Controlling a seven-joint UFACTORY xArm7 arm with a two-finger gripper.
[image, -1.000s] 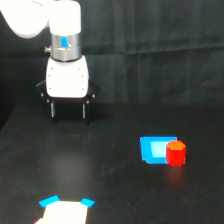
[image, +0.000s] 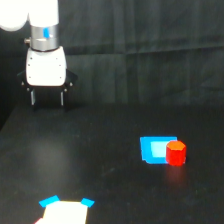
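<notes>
My gripper (image: 48, 100) hangs at the upper left of the camera view, its two thin fingers spread apart and nothing visible between them. Far from it, at the right, a small red block (image: 176, 153) with a many-sided outline stands on the dark table. It sits at the near right corner of a blue square (image: 147, 150) with a pale centre, covering part of it. Whether the block rests on the square or just in front of it, I cannot tell.
A pale sheet or panel (image: 66, 213) with blue corner pieces (image: 88, 202) is cut off by the bottom edge. Between it and the blue square, the dark table (image: 95, 150) is bare. A black curtain (image: 130, 50) closes off the back.
My gripper has moved up and to the left in the view, its fingers still apart. The red block, blue square and pale panel stay where they were.
</notes>
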